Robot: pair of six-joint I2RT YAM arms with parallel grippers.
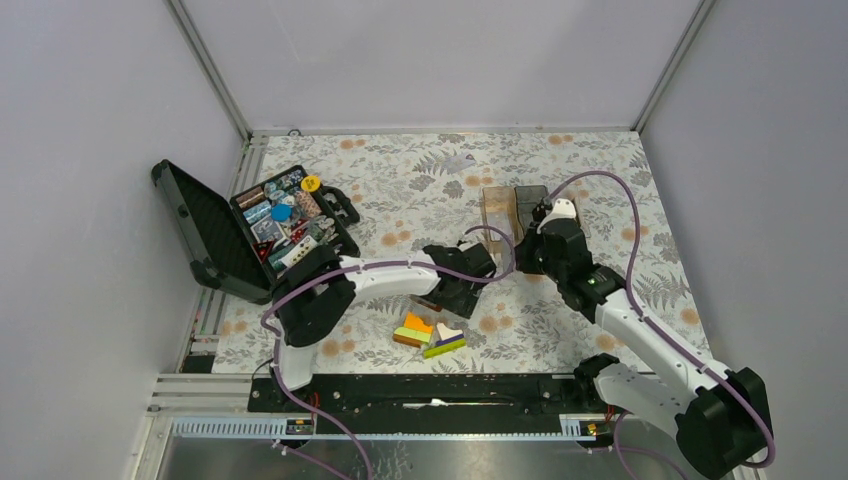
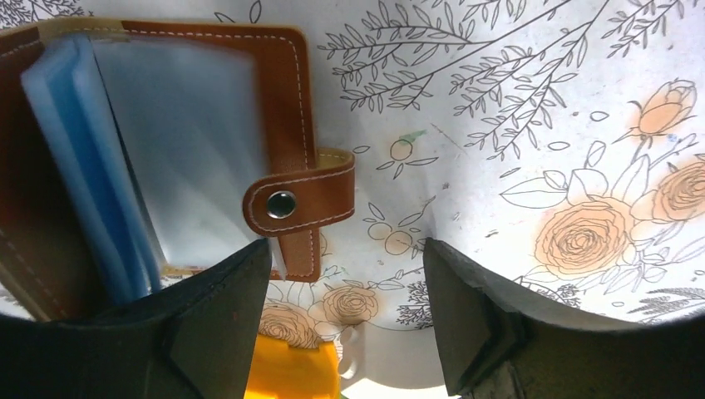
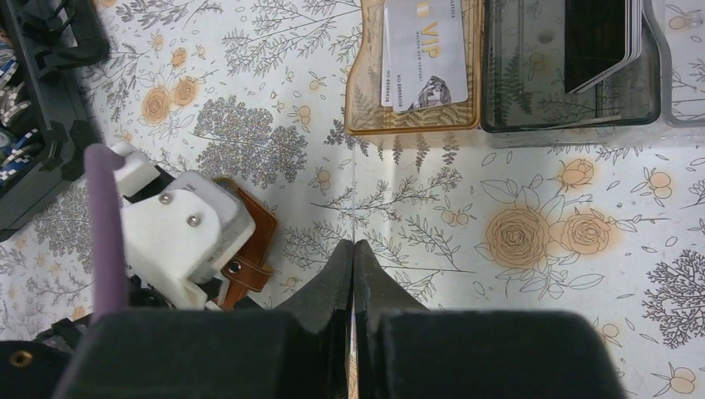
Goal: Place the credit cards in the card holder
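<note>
The brown leather card holder [image 2: 295, 91] lies open on the patterned cloth, clear sleeves and strap showing in the left wrist view, mostly hidden by the arm from above. My left gripper is low over its right edge, fingers apart, nothing held. Cards marked VIP [image 3: 424, 50] sit in an amber tray [image 3: 357, 116], and black-faced cards [image 3: 603, 37] in the dark compartment beside it. My right gripper is shut, a thin card between its fingers, just in front of the trays.
Coloured blocks [image 1: 430, 338] lie near the front edge. An open black case [image 1: 215, 235] stands at the left. The cloth at the back is mostly clear.
</note>
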